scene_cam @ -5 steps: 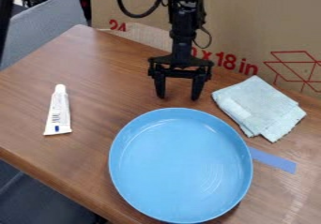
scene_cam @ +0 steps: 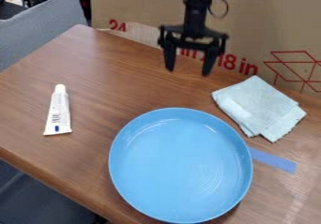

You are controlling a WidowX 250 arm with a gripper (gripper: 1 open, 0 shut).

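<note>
My black gripper (scene_cam: 190, 59) hangs open at the back centre of the wooden table, a little blurred, with nothing visible between its fingers. Below it on the table lie a light blue plate (scene_cam: 179, 162) at the front right, a folded pale cloth (scene_cam: 257, 107) to the right, and a white tube with a blue end (scene_cam: 58, 110) on the left.
A cardboard sheet (scene_cam: 269, 31) stands along the back edge. A blue strip (scene_cam: 273, 161) lies right of the plate. The middle and back left of the table (scene_cam: 107, 73) are clear. A grey surface is beyond the left edge.
My gripper has moved up and back, away from the tabletop beside the cloth. The plate, cloth and tube have not moved.
</note>
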